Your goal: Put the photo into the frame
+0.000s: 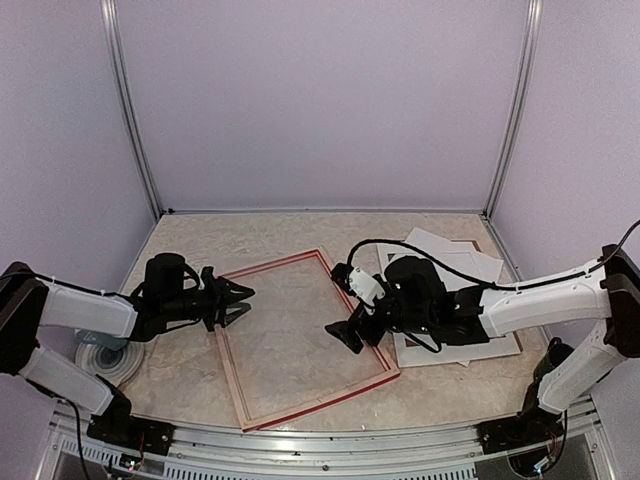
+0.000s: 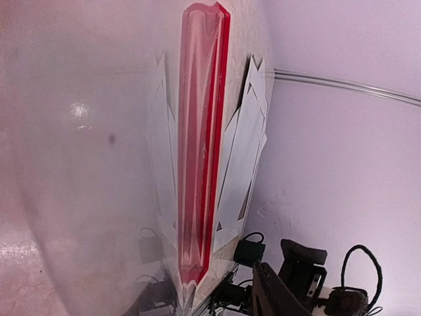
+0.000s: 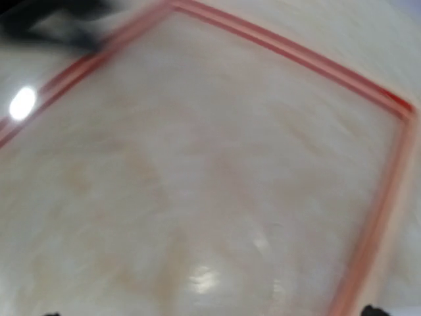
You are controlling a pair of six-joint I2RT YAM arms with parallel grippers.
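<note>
A clear panel with red-pink edging (image 1: 260,420) lies on the table's middle; the right wrist view shows its red border (image 3: 289,52), blurred. My left gripper (image 1: 232,300) is at its left edge, shut; the left wrist view looks along the clear sheet (image 2: 85,164) and red strip (image 2: 197,145), apparently held there, though the grip itself is hard to see. My right gripper (image 1: 355,332) hangs over the panel's right part; whether it is open is unclear. White sheets and boards (image 1: 470,350) lie to the right, partly behind the right arm.
A coil of pale tubing (image 1: 112,370) sits at the left front. Walls surround the table on back and sides. The back strip of the table (image 1: 230,230) is clear.
</note>
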